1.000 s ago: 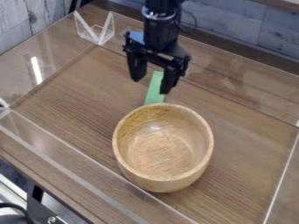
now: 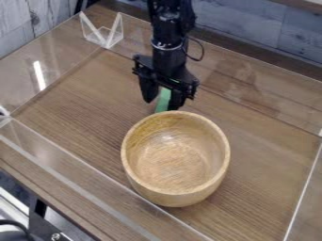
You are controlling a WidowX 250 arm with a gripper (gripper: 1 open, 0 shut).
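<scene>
My black gripper (image 2: 165,88) hangs from the top centre, lowered around a green object (image 2: 164,101) on the wooden table, its fingers at either side of it. Whether they touch it I cannot tell, as the gripper partly hides it. A large tan round bowl (image 2: 175,157) lies just in front of the green object, toward the bottom of the view.
The wooden table (image 2: 70,113) is mostly clear to the left and right of the bowl. White wire-like pieces (image 2: 104,30) stand at the back left edge, and another at the left edge. A dark item shows at the bottom left corner.
The gripper has come down toward the green object, and its fingers are still apart around it. The bowl stays in place.
</scene>
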